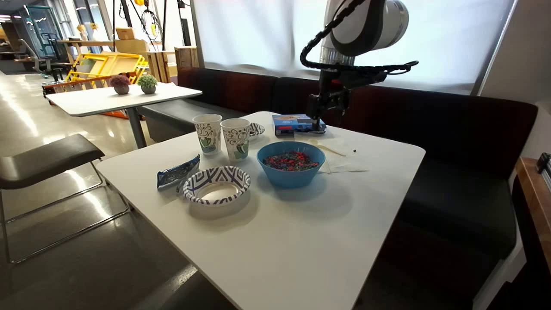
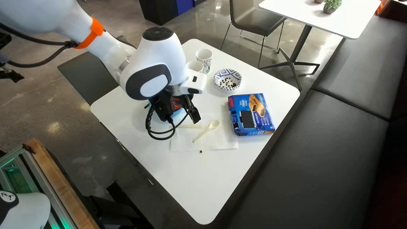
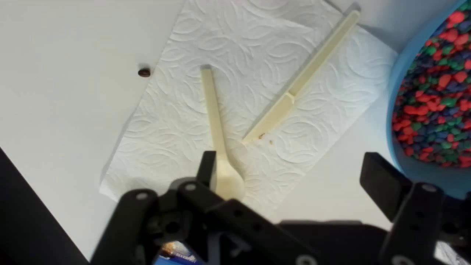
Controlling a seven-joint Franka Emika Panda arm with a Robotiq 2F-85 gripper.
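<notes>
My gripper stands open above the table, nothing between its fingers. In the wrist view, a cream plastic spoon [image 3: 215, 119] lies on a white napkin [image 3: 176, 137], its bowl end partly behind the left finger [image 3: 207, 168]. A matching knife [image 3: 304, 79] lies slanted on the same napkin. At the right is a blue bowl [image 3: 397, 97] filled with small red, green and dark blue pieces; the other finger appears near its rim. One dark bean [image 3: 144, 72] rests on the bare table beside the napkin. The arm hides most of the blue bowl in exterior view 2.
A blue food box [image 2: 253, 114] stands beside the napkin. A patterned paper bowl [image 2: 227, 79] holds several dark beans. Two paper cups [image 1: 207, 135], another patterned bowl [image 1: 217, 186] and a shiny packet [image 1: 178, 172] occupy the far side from the napkin. The table's front [image 1: 304, 248] is clear.
</notes>
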